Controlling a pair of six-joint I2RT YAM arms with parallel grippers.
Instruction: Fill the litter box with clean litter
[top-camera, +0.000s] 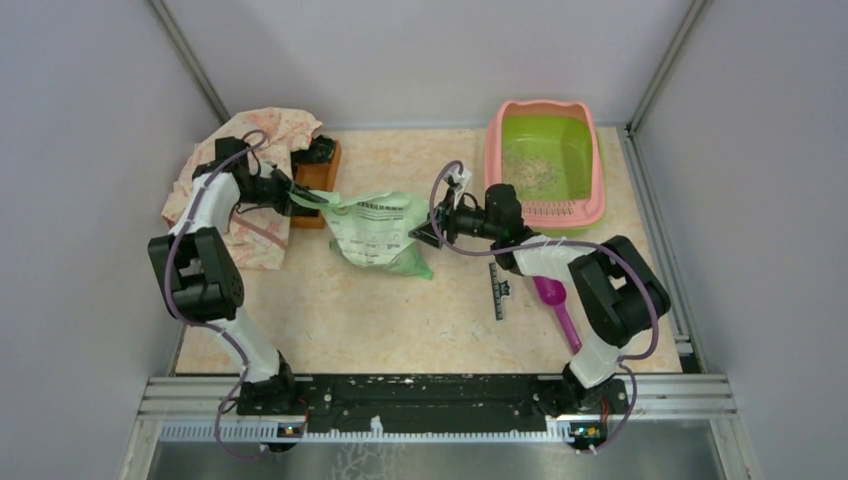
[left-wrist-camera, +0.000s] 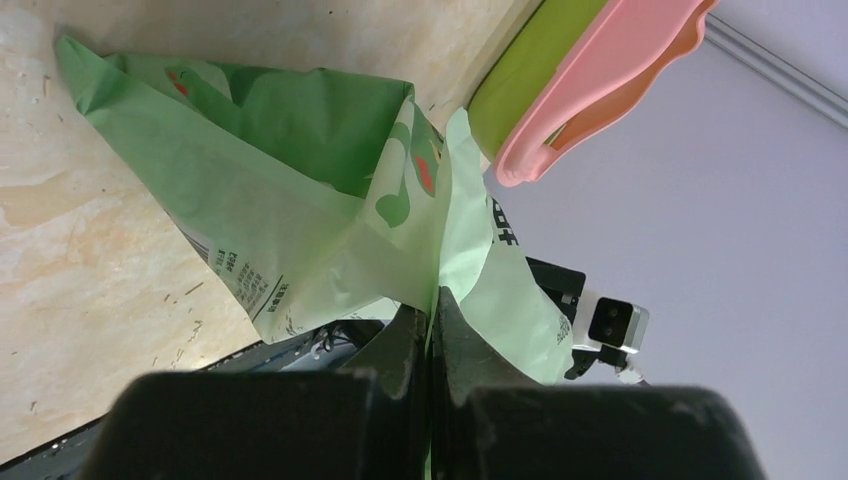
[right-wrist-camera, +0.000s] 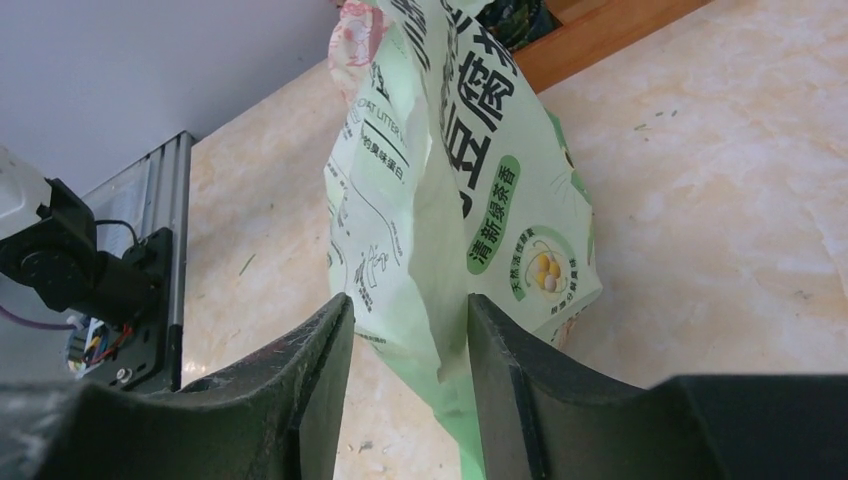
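A crumpled pale green litter bag (top-camera: 375, 235) with printed panels sits mid-table. My left gripper is shut on the bag's thin top edge, at its left end in the top view. My right gripper stands open at the bag's right side, with a folded edge of the bag (right-wrist-camera: 440, 260) between or just beyond its fingers. The pink-rimmed litter box (top-camera: 597, 150) with a green inside, holding some scattered granules, stands at the back right.
An orange wooden tray (top-camera: 330, 165) and a patterned cloth (top-camera: 260, 240) are at the left. A purple scoop (top-camera: 560, 310) and a dark printed strip (top-camera: 497, 295) lie at the right. The front middle is clear.
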